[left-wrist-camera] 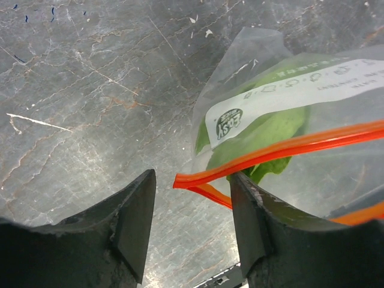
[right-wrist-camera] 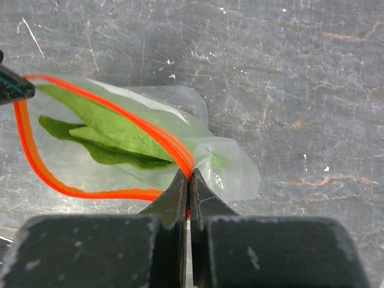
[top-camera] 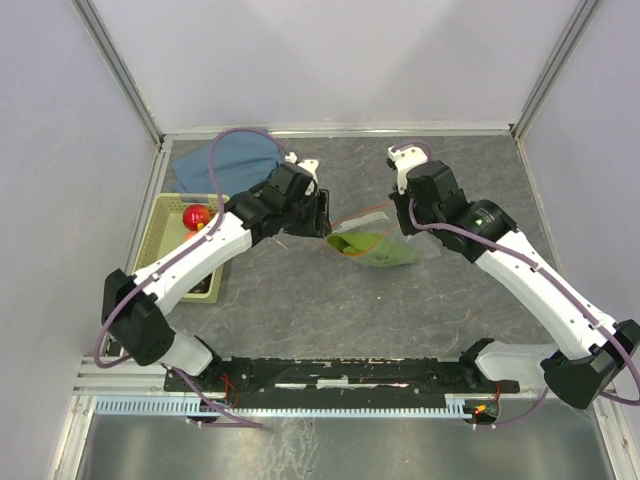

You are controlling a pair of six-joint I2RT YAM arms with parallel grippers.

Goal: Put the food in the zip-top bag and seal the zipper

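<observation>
The clear zip top bag (top-camera: 395,250) lies mid-table with its orange-edged mouth spread, and green food (right-wrist-camera: 120,135) is inside it. At the left end of the mouth, my left gripper stands part open; the corner of the orange zipper strip (left-wrist-camera: 264,153) is between its fingers, with gaps at either side. My right gripper is shut on the opposite end of the zipper, where the orange edges come together at its tips. White print shows on the bag in the left wrist view.
A yellow basket (top-camera: 158,232) at the left holds a red round item (top-camera: 196,216) and other things. A blue cloth (top-camera: 228,163) lies at the back left. The table (top-camera: 330,310) in front of the bag is clear.
</observation>
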